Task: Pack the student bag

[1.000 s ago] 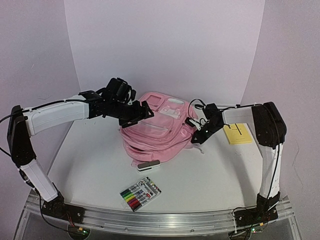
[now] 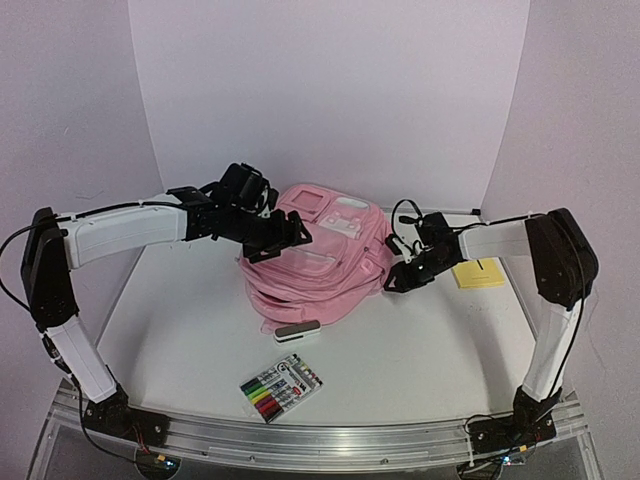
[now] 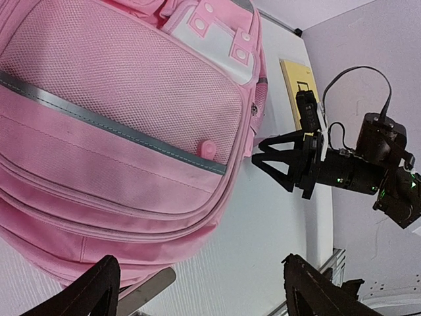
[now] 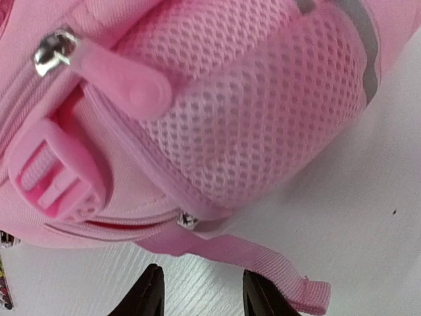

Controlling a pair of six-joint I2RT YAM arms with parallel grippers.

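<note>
A pink backpack (image 2: 300, 275) lies in the middle of the table, front panel up; its zip and mesh side pocket (image 4: 263, 99) fill much of the right wrist view. Over the backpack's front hangs my left gripper (image 2: 290, 236), fingers (image 3: 89, 289) wide apart and nothing between them. My right gripper (image 2: 393, 285) is low beside the bag's right side, open. A loose pink strap (image 4: 253, 257) crosses close to its right finger, not gripped. The black-and-white case (image 2: 297, 331) sits at the bag's front edge. In front lies a marker set (image 2: 281, 388); a yellow notebook (image 2: 478, 273) rests far right.
Walls close in the table (image 2: 420, 350) at the back and both sides, and a metal rail (image 2: 310, 440) runs along its front. Bare tabletop shows at the left and front right.
The right arm has shifted slightly to the right, its gripper staying low beside the bag. My left arm has moved slightly down and right. Bag, case, markers and notebook look unmoved.
</note>
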